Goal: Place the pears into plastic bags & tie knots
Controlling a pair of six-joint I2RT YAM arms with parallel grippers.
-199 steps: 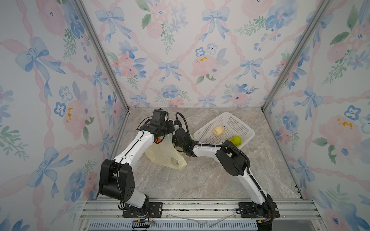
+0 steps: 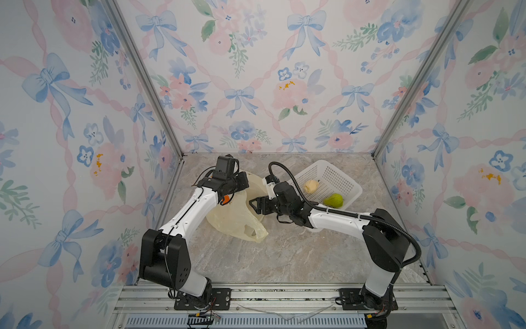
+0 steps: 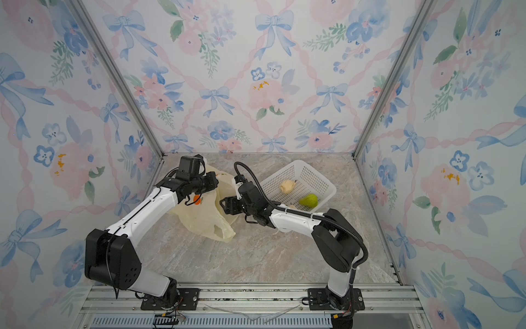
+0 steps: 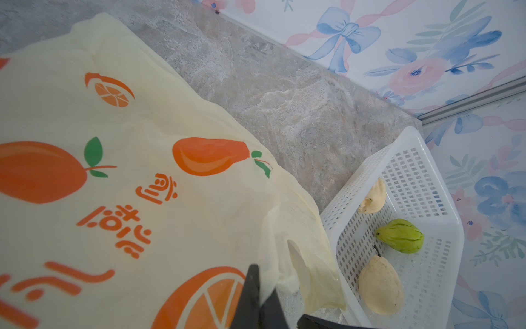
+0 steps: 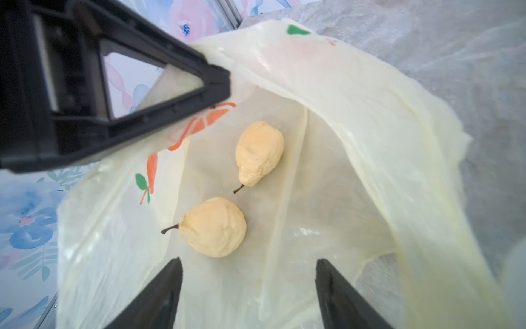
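Observation:
The cream plastic bag, printed with orange fruit, has its mouth facing right. My left gripper is shut on the bag's edge, holding its upper side up. Inside the bag, in the right wrist view, lie two pears, a rear pear and a nearer pear. My right gripper stands open in front of the mouth, nothing between its fingers. The white basket holds a green pear, a cream pear and another cream pear partly hidden by its wall.
The left gripper's dark finger reaches over the bag mouth in the right wrist view. Both grippers stand close together at the bag. Bare grey tabletop lies in front.
My right gripper has backed out of the bag's mouth, moving right. The left arm has hardly moved and keeps holding the bag's edge.

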